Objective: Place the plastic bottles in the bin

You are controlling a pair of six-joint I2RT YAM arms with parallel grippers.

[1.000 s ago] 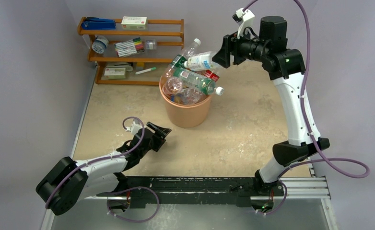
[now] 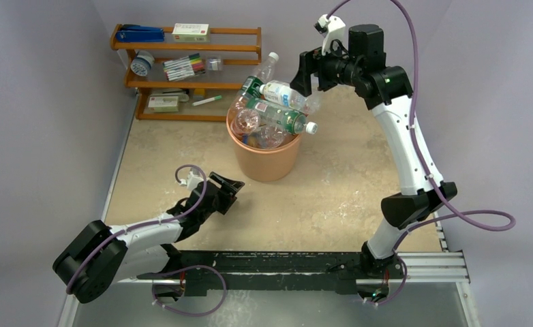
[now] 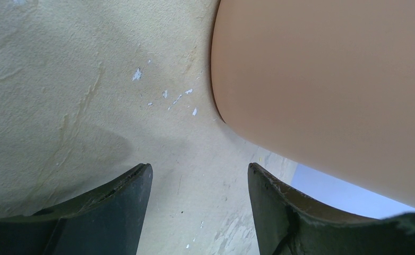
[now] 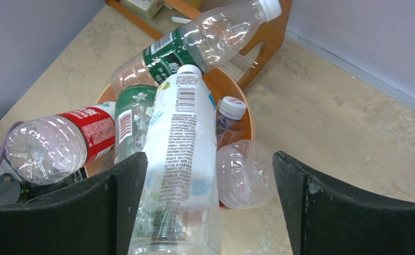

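Observation:
A terracotta bin point(image 2: 264, 163) is heaped with plastic bottles, several lying across its rim. A white-labelled bottle point(image 4: 176, 159) lies on top, below my open right gripper, whose fingers flank its lower part in the right wrist view. A green-labelled bottle point(image 2: 277, 116) lies across the front of the pile, another green-labelled one point(image 2: 251, 85) at the back. A red-labelled bottle point(image 4: 62, 141) is at the side. My left gripper point(image 2: 233, 187) is open, low at the bin's front left, with only bare table between its fingers and the bin's wall beyond.
A wooden shelf point(image 2: 182, 85) with stationery stands behind the bin at the left. The table point(image 2: 332, 197) is bare in front and to the right of the bin. Grey walls bound the table at both sides and the back.
The left arm is nearly still.

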